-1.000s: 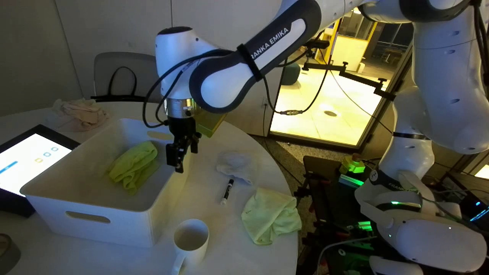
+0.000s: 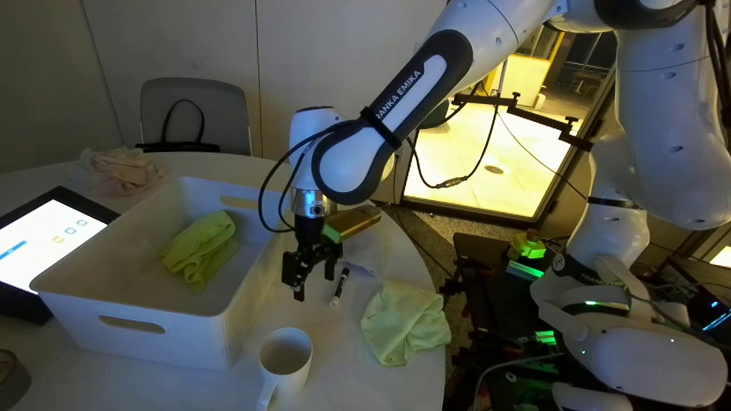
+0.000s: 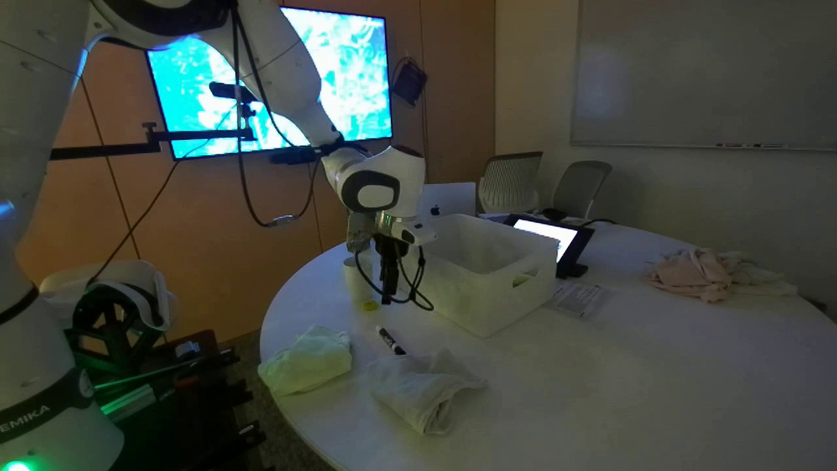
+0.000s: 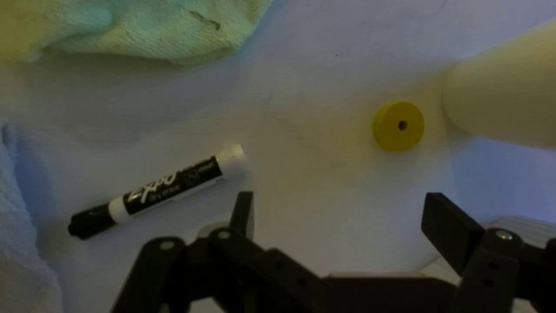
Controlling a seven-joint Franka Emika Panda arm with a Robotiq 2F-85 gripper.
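My gripper is open, its dark fingers wide apart with only bare tabletop seen between them. In exterior view 1 the gripper (image 2: 313,277) hangs above the table, just right of the white bin (image 2: 161,342). A black-and-white dry-erase marker (image 4: 161,190) lies left of the fingers in the wrist view. Beyond the fingers sits a small yellow disc (image 4: 398,126) with a hole, close to the white mug (image 4: 508,94). The mug (image 2: 286,359) stands upright in front of the gripper. One yellow-green cloth (image 2: 202,248) lies inside the bin.
Another yellow-green cloth (image 2: 404,322) rests near the table's edge, and a whitish cloth (image 3: 424,388) lies beside the marker. A lit tablet (image 2: 48,240) stands beyond the bin, and a pink cloth (image 3: 694,275) farther off. In exterior view 2, the near right tabletop (image 3: 628,377) is bare.
In exterior view 1 my arm has moved right and down, taking the gripper from over the bin's edge to above the table near the marker. The objects have stayed put.
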